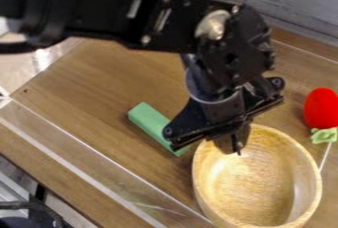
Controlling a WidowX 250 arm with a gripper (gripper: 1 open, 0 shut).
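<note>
My black gripper (232, 141) points down just over the back rim of a pale wooden bowl (259, 198), its fingertips close together; nothing shows between them. A green block (156, 123) lies on the wooden table left of the bowl, partly behind the gripper's left side. A red round object with a green end (321, 110) lies at the right, behind the bowl.
The wooden table (93, 94) is clear at the upper left. A clear strip (93, 168) runs along its front left edge, with dark parts beyond at the lower left. A grey wall stands at the back right.
</note>
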